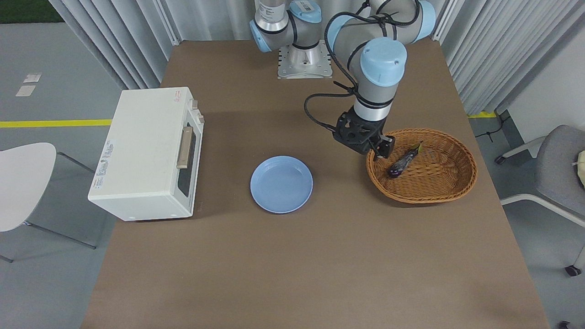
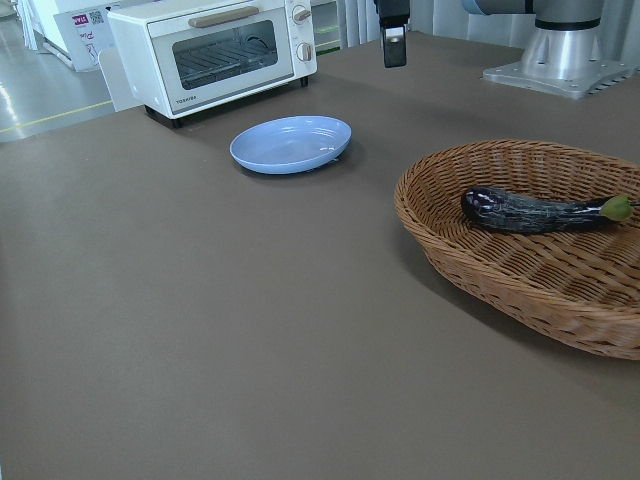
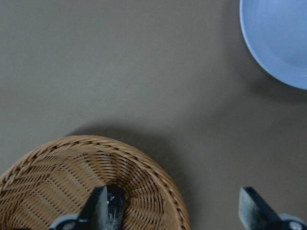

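Note:
A dark purple eggplant (image 1: pixel 403 162) with a green stem end lies in the brown wicker basket (image 1: pixel 440 181) on the table's right side. My gripper (image 1: pixel 376 153) hangs high above the basket's left side. In the wrist view its fingertips (image 3: pixel 252 203) are wide apart, open, one over the eggplant, the other outside the basket over bare table. In the left view one finger (image 2: pixel 394 45) shows at the top edge. A light blue plate (image 1: pixel 281 184) sits empty left of the basket.
A white toaster oven (image 1: pixel 142 148) stands on the table's left. The front half of the table (image 1: pixel 312 268) is clear. The robot's mounting base (image 1: pixel 304 68) is at the back.

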